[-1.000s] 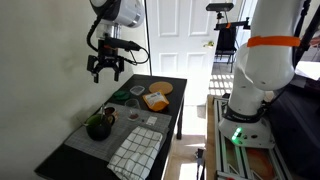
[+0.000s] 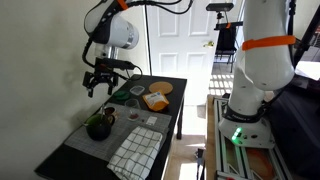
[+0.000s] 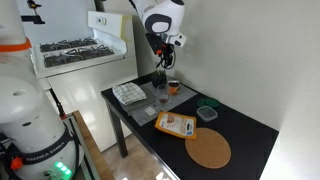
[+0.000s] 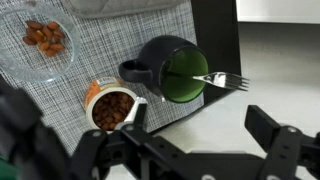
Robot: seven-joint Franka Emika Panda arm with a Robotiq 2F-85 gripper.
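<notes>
A black mug (image 4: pixel 165 68) with a green inside stands on the grey mat in the wrist view, a metal fork (image 4: pixel 222 79) leaning out over its rim. Beside it is an open can (image 4: pixel 112 105) of brown nuts or beans, and a clear bowl (image 4: pixel 42 68) holds a few more. My gripper is open, its fingers spread wide on both sides of the view with nothing held. In exterior view 1 the gripper (image 2: pixel 99 89) hangs above the mug (image 2: pixel 98 129), clear of it.
A checked cloth (image 2: pixel 135 152) lies near the front of the table. Farther along are an orange packet (image 3: pixel 175 124), a round brown mat (image 3: pixel 208 148) and a green container (image 3: pixel 207 102). A wall runs close behind the mug; the dark tabletop has bare room by the packet.
The gripper has come down toward the mug over the last second. The objects on the table have not moved.
</notes>
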